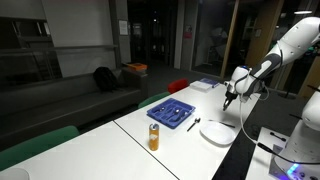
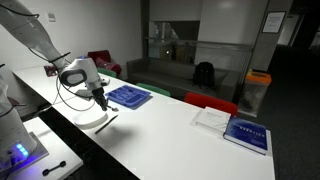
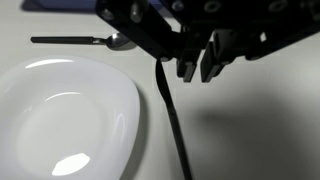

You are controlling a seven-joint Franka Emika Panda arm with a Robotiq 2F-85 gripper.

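Note:
A white plate [image 1: 216, 132] [image 3: 65, 120] rests on the white table. To its right in the wrist view lies a dark knife [image 3: 176, 132], its upper end close below the gripper in the picture. Above the plate, a spoon [image 3: 80, 41] with a dark handle lies crosswise. My gripper is partly open, with a narrow gap and nothing visible between its fingers. In exterior view 2 the gripper [image 2: 104, 104] hangs above the table near the plate [image 2: 90, 119] and the knife [image 2: 105, 124].
A blue tray [image 1: 170, 113] sits beyond the plate, and an orange can [image 1: 153, 138] stands left of it. At the table's far end in exterior view 2 are a blue box [image 2: 247, 134] and a white one [image 2: 210, 119]. Much of the table between is clear.

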